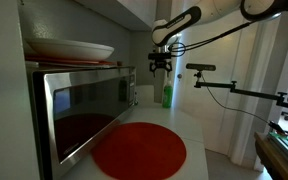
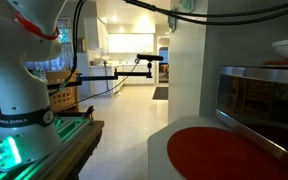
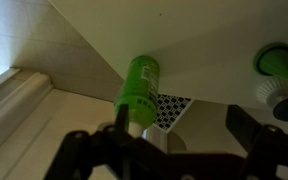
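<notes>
My gripper (image 1: 160, 68) hangs over the far end of the counter, pointing down. In the wrist view its dark fingers (image 3: 252, 135) stand wide apart, with nothing held between them. A green bottle (image 3: 139, 92) shows below and between them, nearer the left finger; in exterior view 1 the green bottle (image 1: 167, 96) stands upright on the counter, lower than the gripper and slightly right of it. A second small item with a green top (image 3: 275, 60) and a round pale part lies at the right of the wrist view.
A large red round mat (image 1: 139, 150) covers the near counter. A microwave (image 1: 84, 104) runs along the left, with a white dish (image 1: 72, 50) above it. The white counter (image 1: 184, 122) between mat and bottle looks clear.
</notes>
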